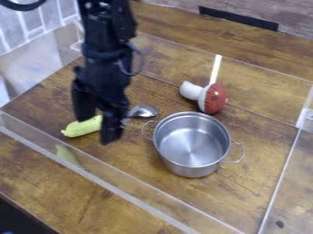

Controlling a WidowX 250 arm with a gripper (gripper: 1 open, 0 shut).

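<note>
My dark gripper [98, 123] is blurred over the left middle of the wooden table, open, low over a pale green elongated object [76, 128] that it partly overlaps in the view. A small silver utensil head [145, 111] lies just behind it to the right. A steel pot [192, 144] with two wire handles stands right of the gripper. A red and white object [210, 99] with a light handle lies behind the pot.
Clear panels run along the left, front and right of the table [263, 64]. The wood at the back and to the right of the pot is largely bare.
</note>
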